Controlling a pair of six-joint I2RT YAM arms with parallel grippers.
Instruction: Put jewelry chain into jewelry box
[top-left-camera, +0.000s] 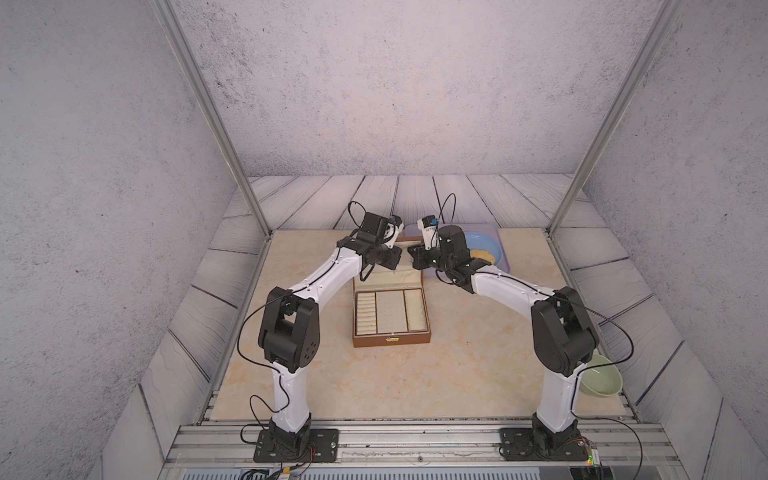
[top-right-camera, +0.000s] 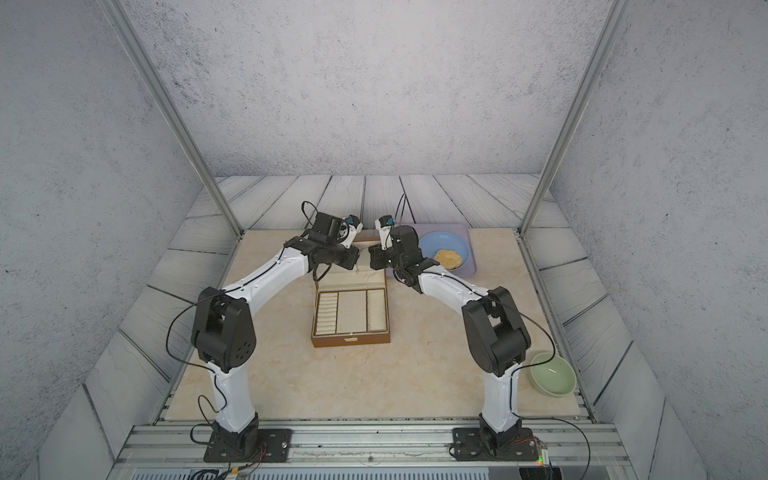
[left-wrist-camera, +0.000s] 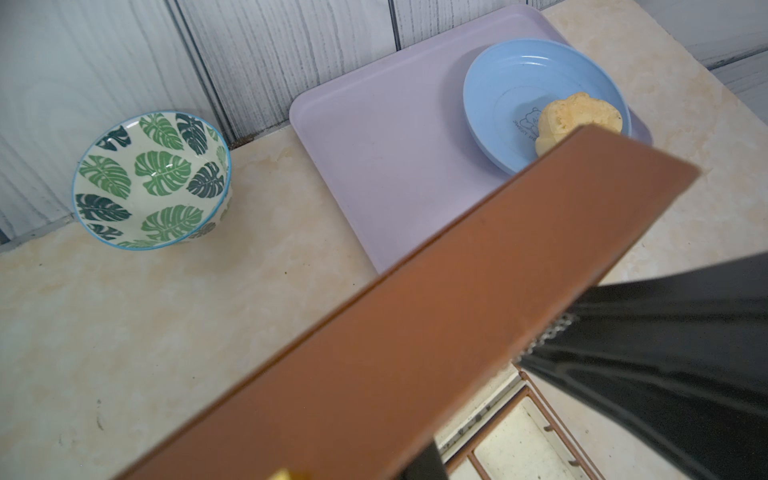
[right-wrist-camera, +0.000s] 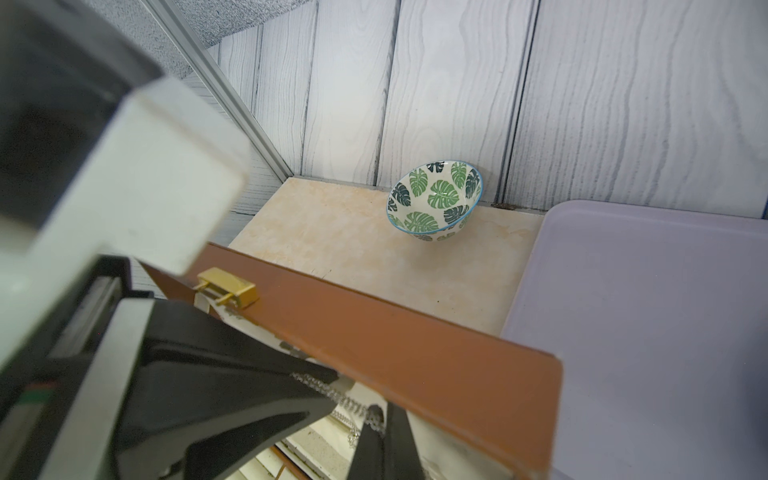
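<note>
The brown jewelry box (top-left-camera: 391, 339) lies open mid-table, its cream compartments toward the front and its lid raised behind. Both arms reach in over the lid, so my left gripper (top-left-camera: 397, 257) and right gripper (top-left-camera: 413, 256) almost meet. In the right wrist view a thin silver jewelry chain (right-wrist-camera: 340, 400) runs from the seam of the left fingers to the tip of the right fingers (right-wrist-camera: 384, 456), with a strand hanging below. The left wrist view shows the chain (left-wrist-camera: 549, 334) at the right gripper's tip, partly covered by the lid (left-wrist-camera: 432, 304). Both grippers are shut on it.
Behind and right of the box lies a purple tray (left-wrist-camera: 376, 136) bearing a blue plate (left-wrist-camera: 500, 88) with a yellow bread piece (left-wrist-camera: 577, 118). A leaf-patterned bowl (right-wrist-camera: 436, 200) stands at the back. A green bowl (top-left-camera: 601, 377) sits front right. The front table is otherwise clear.
</note>
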